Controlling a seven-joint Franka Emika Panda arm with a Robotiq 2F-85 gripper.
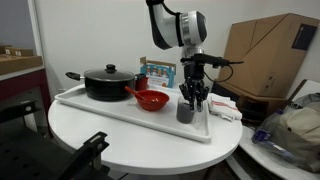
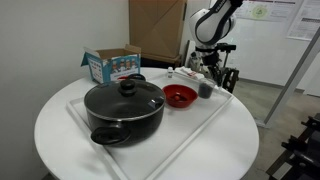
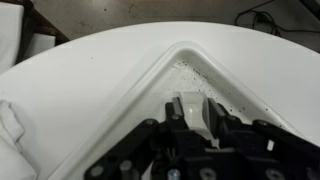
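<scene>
My gripper is low over the right end of the white tray, just behind a dark grey cup. In exterior view 2 the cup stands at the tray's far end, close by the fingers. From the wrist, my gripper points down near a tray corner, its fingers a little apart. Something pale shows between them; whether it is an object or the tray surface is unclear. The grey cup cannot be made out in the wrist view.
A black lidded pot and a red bowl sit on the tray. Behind are a red mug and a colourful box. White cloth lies beside the tray. Dark specks dot the tray corner.
</scene>
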